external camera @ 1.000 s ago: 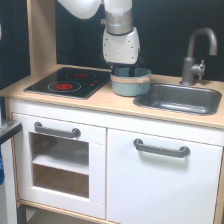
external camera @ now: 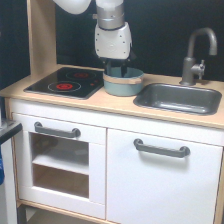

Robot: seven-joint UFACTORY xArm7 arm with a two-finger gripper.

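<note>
A grey-blue pot (external camera: pixel 124 86) rests on the wooden counter between the stove and the sink. Its near side and right handle show. My gripper (external camera: pixel 117 70) points down at the pot's far left part, its dark fingers at or inside the rim. Whether they are open or closed around the rim is too small to make out.
Left of the pot lies the black stove top (external camera: pixel 64 82) with red-ringed burners, clear of objects. To the right are an empty sink (external camera: pixel 178 97) and a grey tap (external camera: pixel 194 60). Below stand white cabinets (external camera: pixel 155 178) with grey handles.
The pot has shifted a little to the left and toward the counter's front, closer to the stove. My gripper has moved left along with it.
</note>
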